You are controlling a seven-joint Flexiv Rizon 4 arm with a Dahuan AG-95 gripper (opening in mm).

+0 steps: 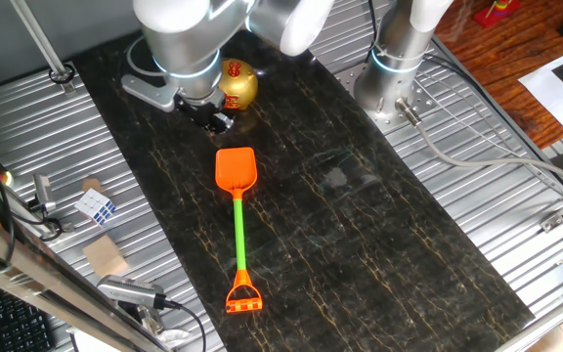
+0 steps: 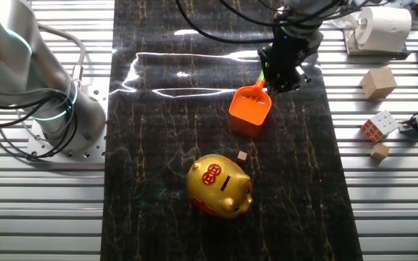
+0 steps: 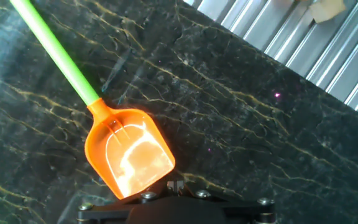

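My gripper is shut at the bottom edge of the wrist view, with nothing visible between its fingertips. An orange toy shovel with a green shaft lies on the black marbled surface, its blade just beyond my fingertips in that view. In exterior view 1 the whole shovel shows, handle toward the front. A golden piggy bank stands on the surface past the blade. Between bank and blade sits a tiny wooden cube. Exterior view 1 has the bank partly behind my arm; the cube cannot be seen there.
Off the mat, on the ribbed metal table, are a puzzle cube, a wooden block and a paper roll. The robot's base stands along one side. Bare mat lies to the right of the shovel.
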